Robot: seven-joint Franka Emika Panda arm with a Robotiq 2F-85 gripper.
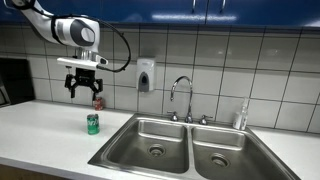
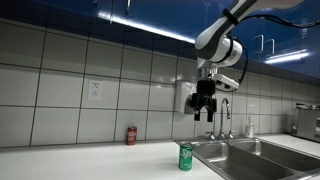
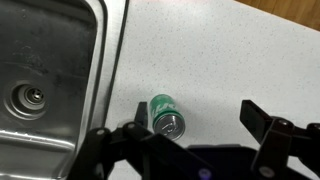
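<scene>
A green can [image 1: 93, 124] stands upright on the white counter, left of the sink; exterior view 2 shows the same green can [image 2: 185, 157] near the sink's edge. Further back by the tiled wall is a red can [image 2: 131, 135], also visible in exterior view 1 as a red can [image 1: 98, 103]. My gripper [image 1: 79, 95] hangs over the counter, higher than the green can and almost directly above it. Its fingers are wide apart with nothing between them. Seen from the wrist, the green can [image 3: 165, 116] lies below, close to the left finger [image 3: 130, 145].
The double steel sink [image 1: 190, 138] with its faucet [image 1: 181, 95] takes up the counter's middle. A soap dispenser [image 1: 146, 75] is on the wall, and a bottle [image 1: 242, 115] stands at the sink's right. Bare counter [image 1: 40, 125] extends left.
</scene>
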